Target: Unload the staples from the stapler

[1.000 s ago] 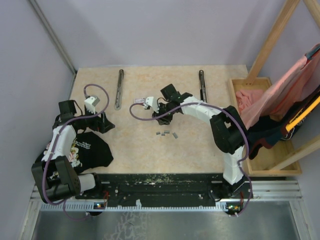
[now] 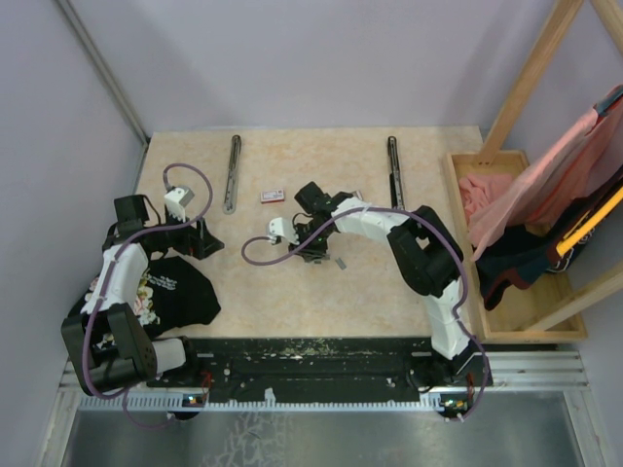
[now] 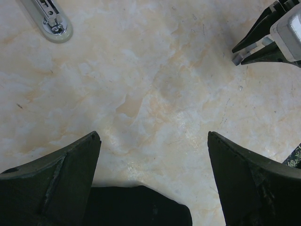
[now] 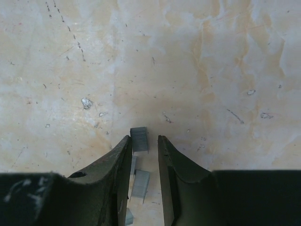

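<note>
A long grey stapler lies on the table left of centre; its metal end shows in the left wrist view. Several small grey staple strips lie loose mid-table, among them one strip right of my right gripper. In the right wrist view that gripper is low over the table, partly open, its fingertips on either side of one short strip; no grip on it shows. Another strip lies nearer, partly behind the fingers. My left gripper stands wide open and empty.
A red and white box sits behind the right gripper. A second, dark long tool lies at back right. A black cloth is at front left, a wooden crate at right. The front middle is clear.
My right arm has come forward and slightly left from near the red and white box, down to the strips, whose left part it now covers. The left arm has stayed still.
</note>
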